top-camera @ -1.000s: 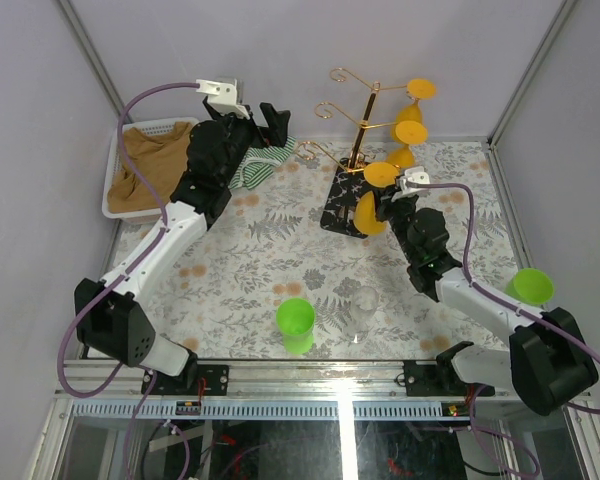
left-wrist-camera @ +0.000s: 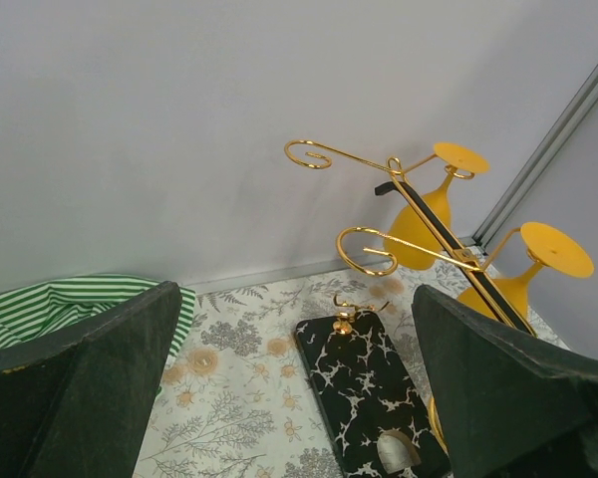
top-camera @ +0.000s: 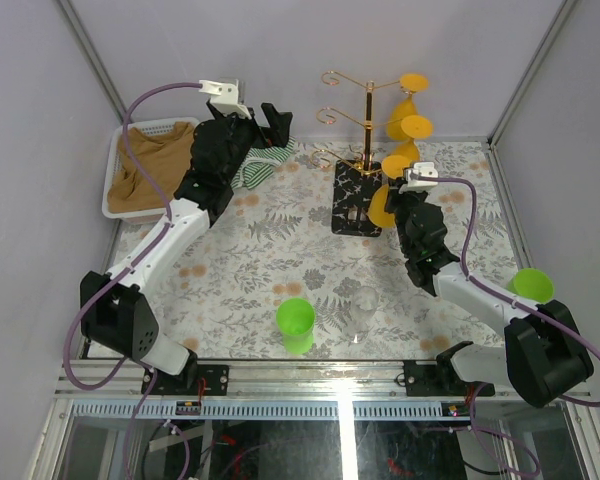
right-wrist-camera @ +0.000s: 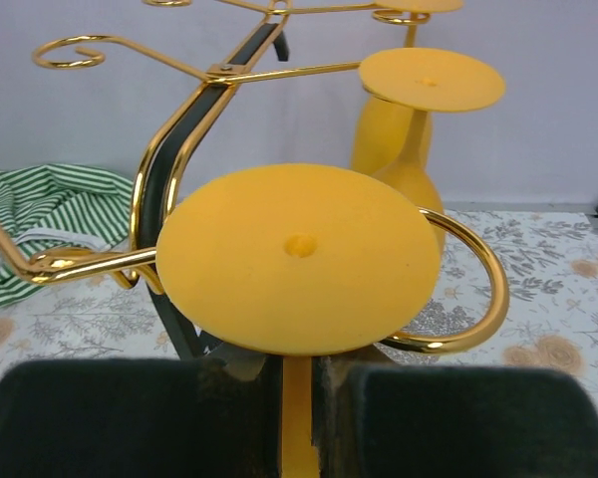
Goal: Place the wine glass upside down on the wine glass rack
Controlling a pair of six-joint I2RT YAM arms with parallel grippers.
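The gold wine glass rack (top-camera: 368, 110) stands at the back on a black base (top-camera: 356, 210), carrying yellow glasses upside down on its right side. My right gripper (top-camera: 400, 196) is shut on the lowest yellow wine glass (right-wrist-camera: 297, 259), whose stem runs down between the fingers in the right wrist view; its foot sits level with a gold loop. My left gripper (top-camera: 278, 125) is raised at the back left, open and empty, its fingers (left-wrist-camera: 80, 388) framing the rack in the left wrist view.
A basket with brown cloth (top-camera: 145, 180) and a striped cloth (top-camera: 260, 165) lie at the back left. Green cups stand at the front (top-camera: 296, 325) and right (top-camera: 530, 285); a clear glass (top-camera: 363, 310) is near the front middle. The table's centre is free.
My right gripper, with the yellow glass, and the rack's base have shifted slightly to the right and the rack looks more upright. The left arm is nearly still.
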